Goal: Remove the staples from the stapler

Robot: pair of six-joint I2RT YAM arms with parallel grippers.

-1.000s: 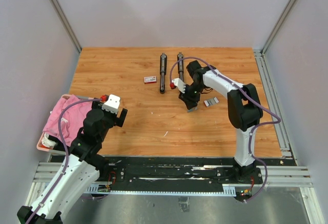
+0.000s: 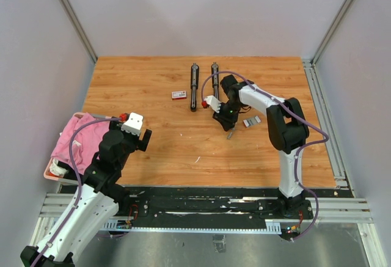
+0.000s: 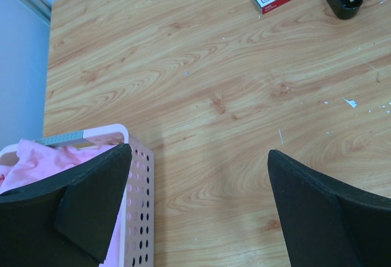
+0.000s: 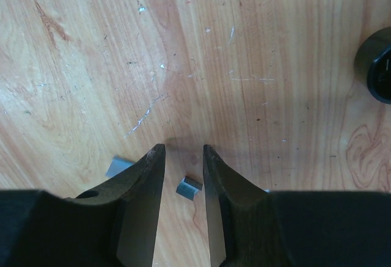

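In the top view my right gripper (image 2: 226, 123) is low over the right-centre of the table, a thin grey staple strip (image 2: 230, 134) just below it. The right wrist view shows its fingers (image 4: 146, 181) with a narrow gap between them. A small dark-grey staple piece (image 4: 189, 187) appears in that gap, close to the right finger; whether it is gripped cannot be made out. Another grey piece (image 4: 119, 166) lies beside the left finger. My left gripper stands open and empty at the left. Two black staplers (image 2: 193, 88) (image 2: 215, 79) lie at the back; the second is partly hidden.
Several grey staple strips (image 2: 252, 121) lie right of the right gripper. A red and white box (image 2: 179, 95) sits left of the staplers. A basket with pink cloth (image 2: 82, 135) stands at the left edge. The table's centre-left is bare apart from small scraps.
The staple strip beneath the right gripper now points more toward the front and shows more of its length. The right arm has shifted slightly left. The left arm stays still.
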